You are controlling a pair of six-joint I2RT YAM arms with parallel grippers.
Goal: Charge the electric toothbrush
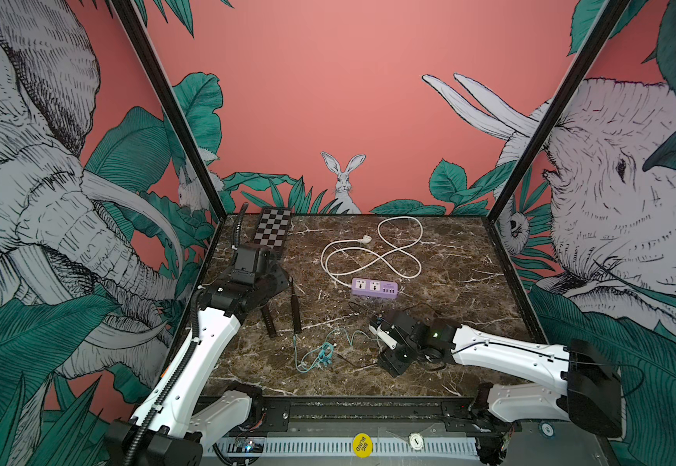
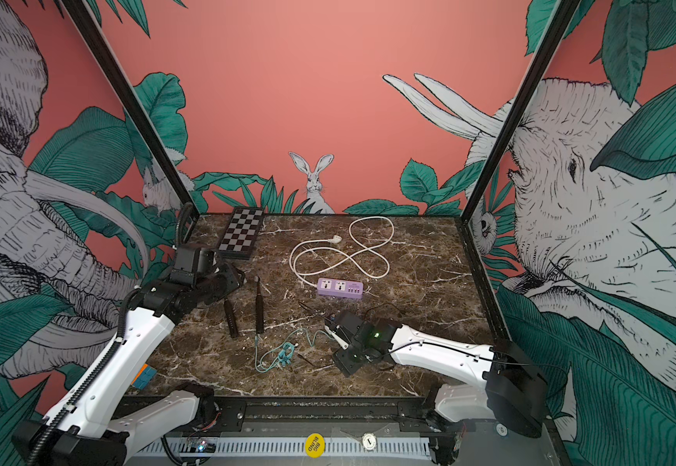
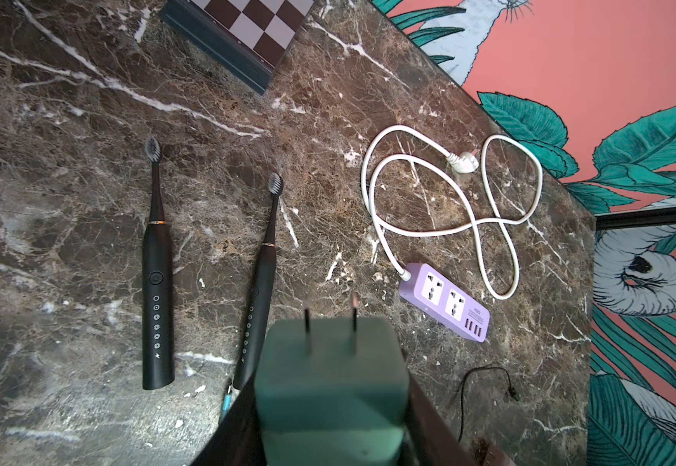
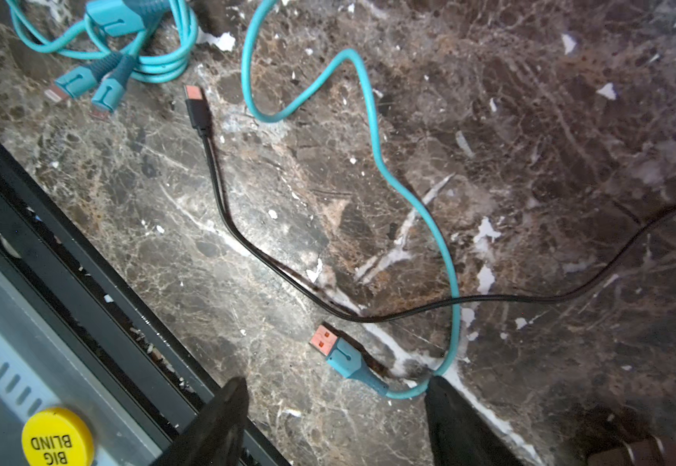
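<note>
In the left wrist view my left gripper is shut on a blurred dark-green charger (image 3: 330,380) with two prongs, above the table right of two black electric toothbrushes (image 3: 157,303). The purple power strip (image 3: 444,301) lies beyond, with two sockets and USB ports. In the right wrist view my right gripper is open over a teal cable's USB plug (image 4: 341,357), nothing seen held. A black cable's USB plug (image 4: 196,108) lies further up, near a coiled teal multi-head cable (image 4: 108,93).
A white power cord (image 3: 501,221) loops at the back centre. A checkered box (image 1: 271,227) sits at the back left. The table's front rail (image 4: 58,256) runs below the right gripper's area. The table's back right is clear.
</note>
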